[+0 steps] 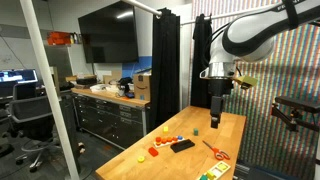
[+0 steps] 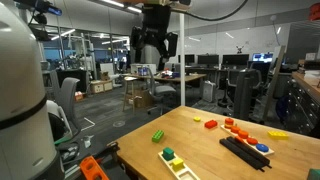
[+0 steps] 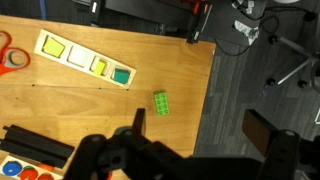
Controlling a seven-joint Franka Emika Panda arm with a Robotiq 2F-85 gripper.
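Note:
My gripper is open above the wooden table, its two dark fingers far apart and nothing held between them. In the wrist view, a small green block lies alone on the wood, near the left finger. Farther up and left is a pale tray with yellow, white and green blocks in a row. The second exterior view shows the green block on the table and the gripper well above the surface. The tray stands at the near edge there.
Red-handled scissors, a long black object and a rack of red and blue round pieces share the table. Loose red and yellow pieces lie farther off. Bare wood surrounds the green block; the table's edge is close.

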